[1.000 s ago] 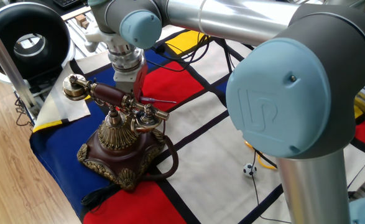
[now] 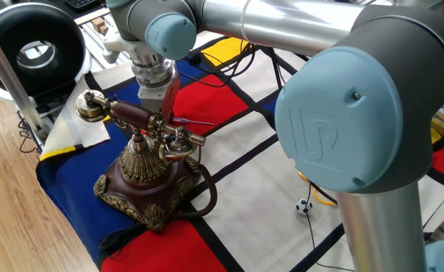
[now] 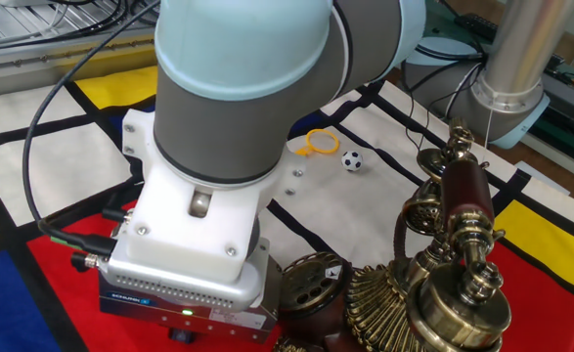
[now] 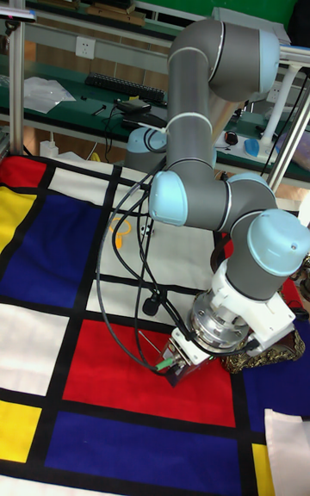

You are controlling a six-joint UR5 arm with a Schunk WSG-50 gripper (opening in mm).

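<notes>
An antique-style telephone (image 2: 140, 168), dark red with brass trim, stands upright on the cloth with its handset (image 2: 132, 114) lying across the cradle. Right behind it in exterior view 1, my gripper (image 2: 163, 117) points down low over the red patch, its fingers mostly hidden by the phone. A thin, pointed rod (image 2: 196, 122) sticks out sideways near the fingertips; whether it is held cannot be told. From exterior view 2, the gripper body (image 3: 184, 311) covers its own fingers. In exterior view 3 the gripper (image 4: 180, 369) is close to the red cloth, its fingers unclear.
A small football (image 3: 352, 160) and an orange ring (image 3: 323, 143) lie on a white patch, apart from the phone. Loose cables (image 4: 112, 257) hang from the arm. Much of the patterned cloth (image 4: 101, 376) is bare. A black round object (image 2: 36, 53) stands beyond the table edge.
</notes>
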